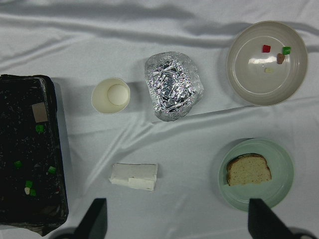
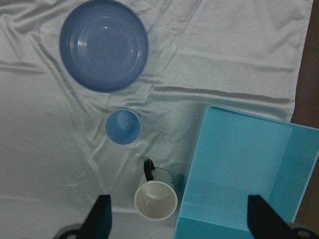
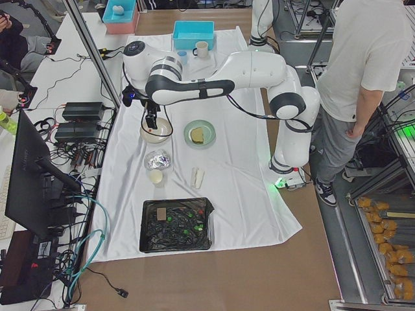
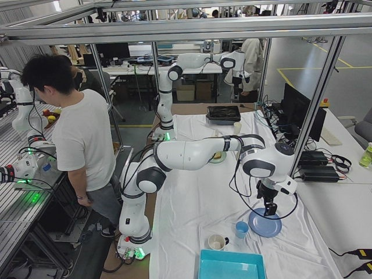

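My left gripper hangs open above the white cloth, nothing between its fingers. Below it lie a beige bowl (image 1: 244, 79) with small coloured pieces, a crumpled foil piece (image 1: 172, 84), a cream cup (image 1: 110, 95), a folded white paper (image 1: 133, 176) and a green plate (image 1: 229, 194) with a bread slice (image 1: 248, 172). My right gripper is open too, high over a blue plate (image 2: 103, 46), a blue cup (image 2: 122, 127), a white mug (image 2: 155, 199) with black handle and a turquoise bin (image 2: 239, 164).
A black tray (image 1: 27, 154) holding small green pieces sits at the near end of the cloth (image 3: 246, 214). A monitor (image 3: 32, 188) and cables line one side. A person (image 3: 353, 78) stands beside the table. The cloth between the objects is largely clear.
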